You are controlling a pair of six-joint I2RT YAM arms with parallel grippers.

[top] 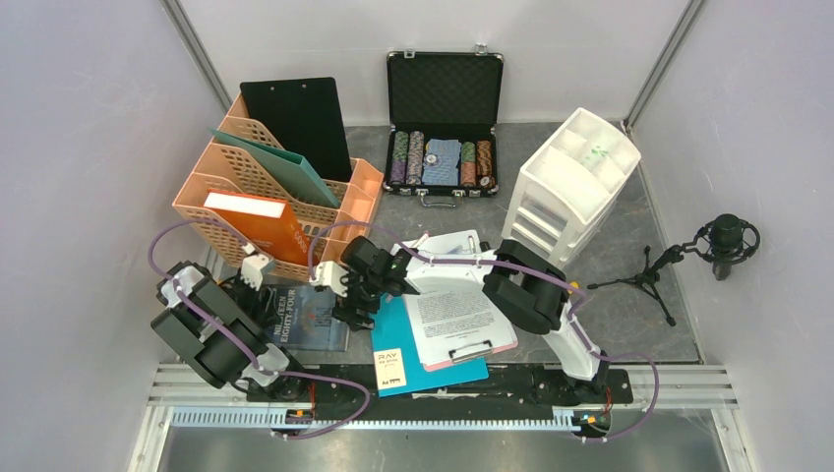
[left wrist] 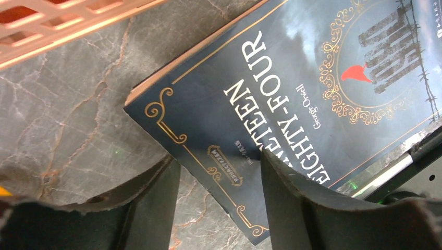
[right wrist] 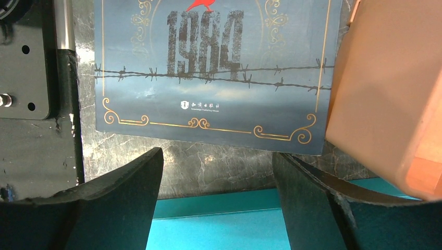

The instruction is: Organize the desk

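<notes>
A dark blue book titled Nineteen Eighty-Four [top: 313, 320] lies flat in front of the orange file organizer [top: 346, 231]. Over its left end is my left gripper; the fingers are parted, with a corner of the cover [left wrist: 208, 130] showing beyond and between the fingertips. At the opposite end, my right gripper stands open with a gap to the grey desk and the lower edge of the book [right wrist: 208, 120] just past its fingertips. An orange book [top: 261, 226] and a teal folder [top: 285, 167] stand in the organizer beside a black clipboard [top: 300, 123].
A blue folder [top: 393, 329] and a clipboard with paper [top: 457, 320] lie right of the book. An open chip case [top: 443, 118], a white drawer unit [top: 570, 182] and a microphone [top: 726, 236] stand farther off. Bare desk [top: 620, 261] shows between the drawers and microphone.
</notes>
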